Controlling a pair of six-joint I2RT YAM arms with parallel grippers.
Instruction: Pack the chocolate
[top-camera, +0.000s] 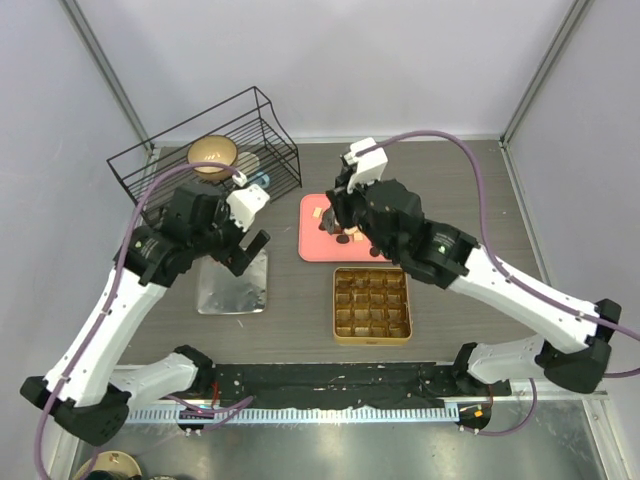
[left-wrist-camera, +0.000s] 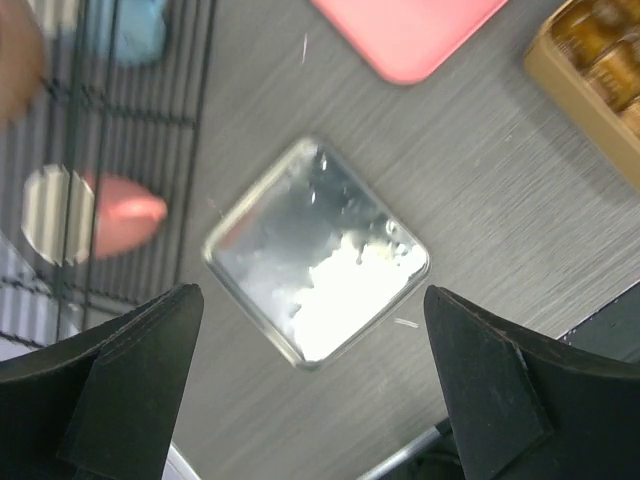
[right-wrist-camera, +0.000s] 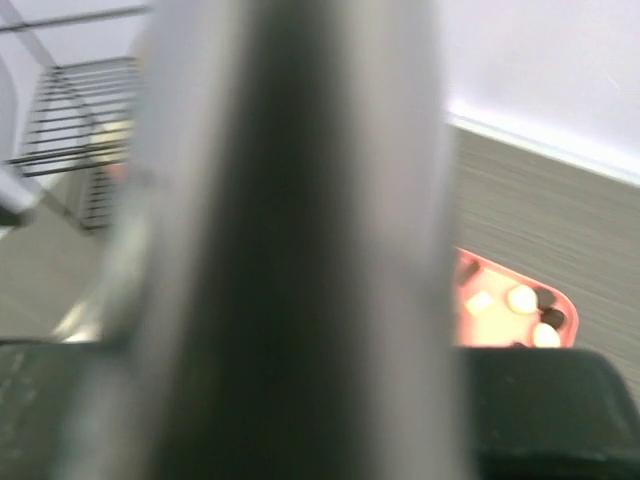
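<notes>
My right gripper (top-camera: 338, 205) is over the left part of the pink tray (top-camera: 312, 248), shut on a grey metallic utensil that looks like tongs or a spatula. In the right wrist view the utensil's handle (right-wrist-camera: 300, 240) is blurred and fills the middle. Chocolate pieces, dark and pale, lie on the pink tray; several pale pieces show there. Nearer the front stands the gold box (top-camera: 372, 338) with brown compartments, which look empty. My left gripper (top-camera: 249, 252) hangs open above the silver tray (top-camera: 232, 295), with nothing between its fingers.
At the back left a black wire rack (top-camera: 270, 140) holds a tan bowl (top-camera: 213, 152), a blue item (top-camera: 260, 181) and other things. Bare table lies right of the pink tray and between the silver tray and the gold box.
</notes>
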